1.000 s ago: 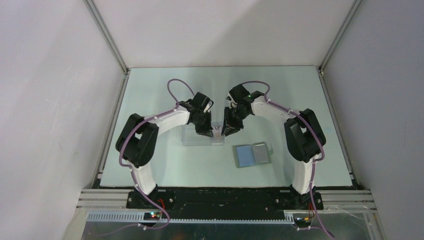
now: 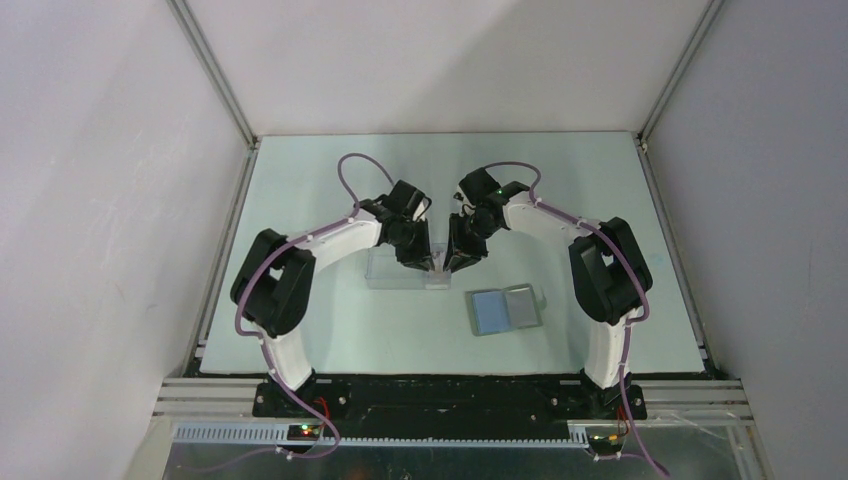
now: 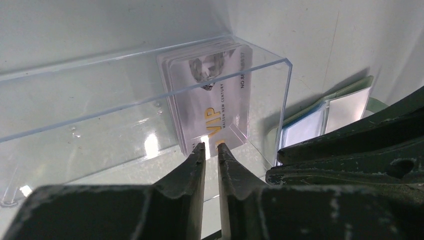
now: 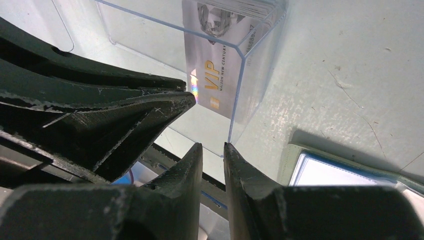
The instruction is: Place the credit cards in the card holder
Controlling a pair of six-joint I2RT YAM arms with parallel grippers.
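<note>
A clear open box holds a stack of pale VIP cards at its right end. Over those cards hovers my left gripper, its fingers parted by a narrow gap with no card seen between them. My right gripper is by the box's right end wall, its fingers also slightly apart; whether they touch that wall I cannot tell. The card holder, green-edged with a blue and a grey pocket, lies open on the table to the right and nearer the front.
Both grippers are very close together above the box, leaving little room between them. The white table is clear in front of the box and around the card holder.
My left gripper has shifted a little to the right, and the clear box has slid slightly right too. The right arm and the card holder look unmoved.
</note>
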